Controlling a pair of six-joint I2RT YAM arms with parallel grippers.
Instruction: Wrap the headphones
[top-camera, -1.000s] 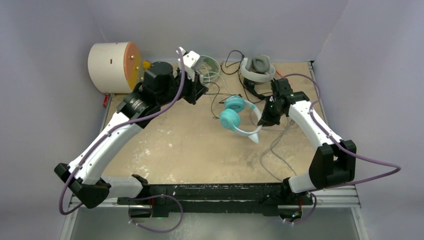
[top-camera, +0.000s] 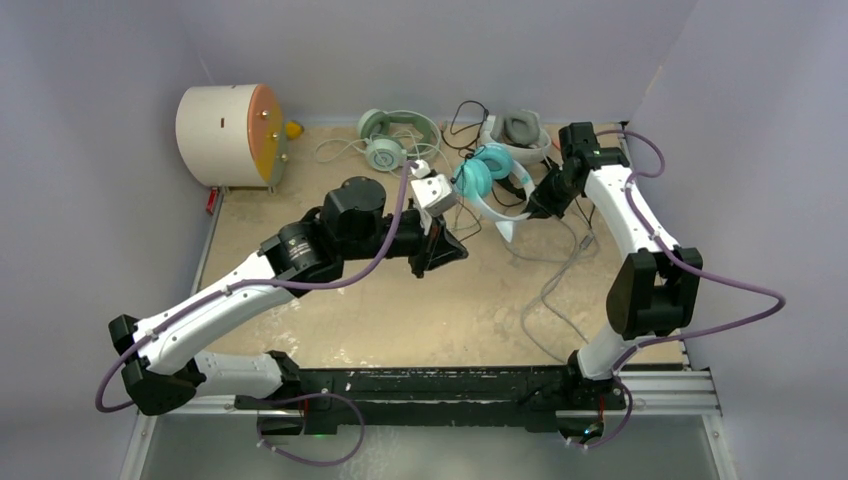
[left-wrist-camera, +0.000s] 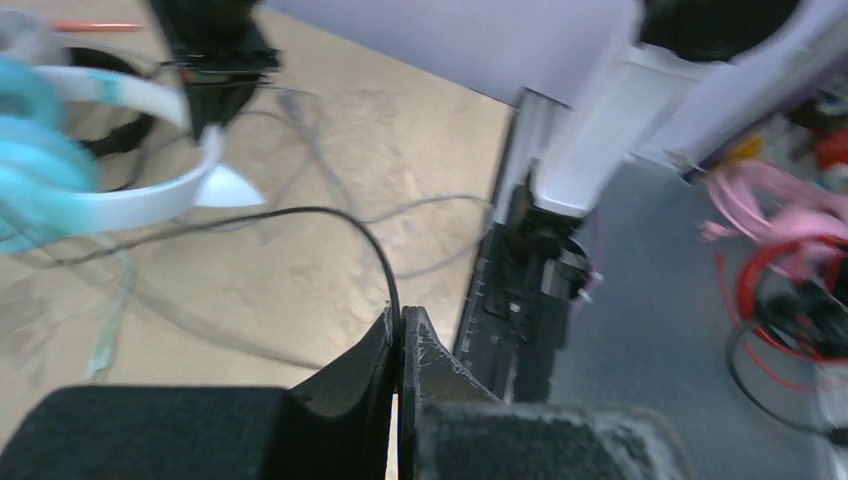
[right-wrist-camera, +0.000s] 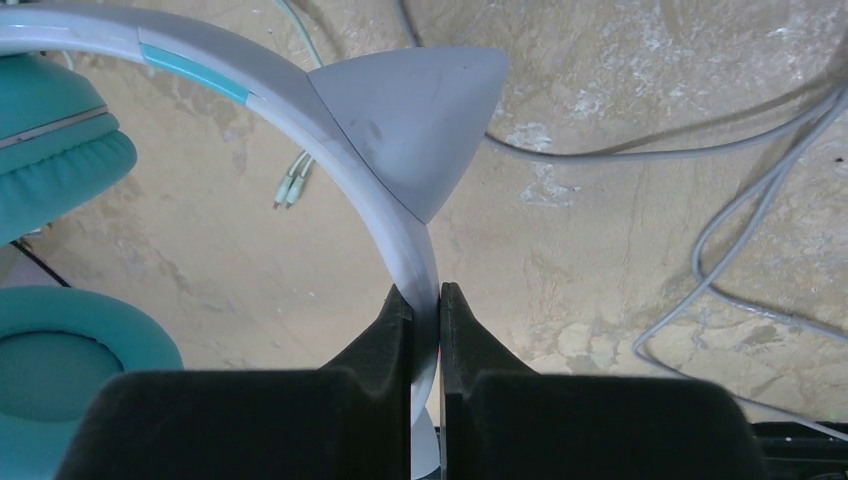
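Teal-and-white headphones hang above the table, their white band pinched in my right gripper, which is shut. A pale pointed ear piece sticks out from the band beside the fingers. Left of the headphones, my left gripper is shut on their thin black cable. In the left wrist view this cable arches from near the teal ear cups and runs down between the fingertips. Some of the cable around the cups is hard to trace.
Mint-green headphones and grey-white headphones lie at the back. A grey cable loops over the table's right side. A cream drum-shaped object stands back left. The front middle is bare.
My left gripper has swung right and toward the front, past the mint-green headphones, with the black cable. The teal headphones have moved slightly toward the back with my right gripper.
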